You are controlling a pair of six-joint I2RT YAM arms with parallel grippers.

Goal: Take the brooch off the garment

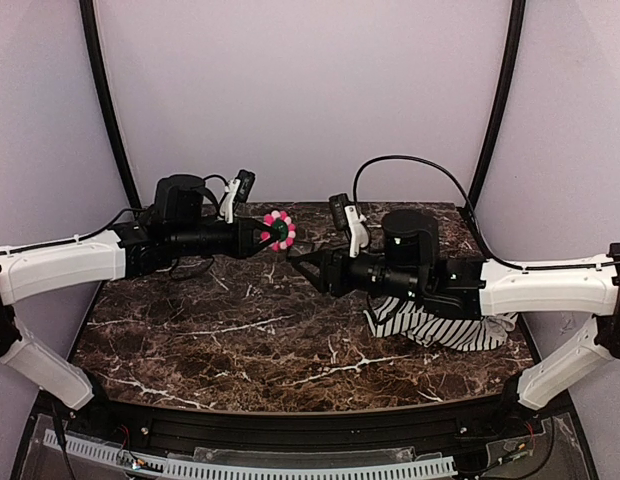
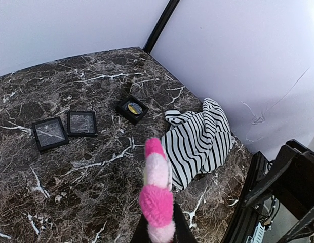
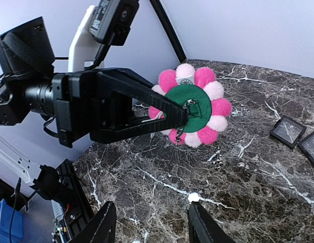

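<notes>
The flower brooch, pink and white petals round a green back, is held up above the table, with my left gripper shut on it. In the left wrist view its pink petals show edge-on. My right gripper is just right of the brooch and apart from it; in the right wrist view its fingers stand apart with nothing between them. The striped garment lies on the right of the dark marble table, partly hidden by the right arm in the top view.
Small black square boxes lie toward the back of the table, one with a yellow centre. The front and left of the table are clear. A wall stands at each side.
</notes>
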